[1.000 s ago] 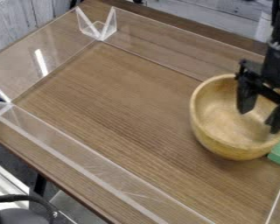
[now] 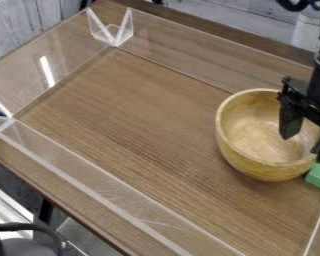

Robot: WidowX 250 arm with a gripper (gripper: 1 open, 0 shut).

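A wooden bowl (image 2: 250, 140) sits empty at the right of the wooden table. My black gripper (image 2: 304, 133) is over the bowl's right part, its fingers apart with nothing visible between them. Its upper body runs out of the frame at the right. A green object (image 2: 319, 176) lies partly hidden beside the bowl, at the right edge.
Clear plastic guards line the table's left and near edges, with a clear bracket (image 2: 111, 30) at the back left. The middle and left of the table are free. Black equipment (image 2: 16, 240) stands at the lower left.
Over the last second my gripper has moved right, from above the bowl's middle toward its right rim. The bowl looks almost unmoved.
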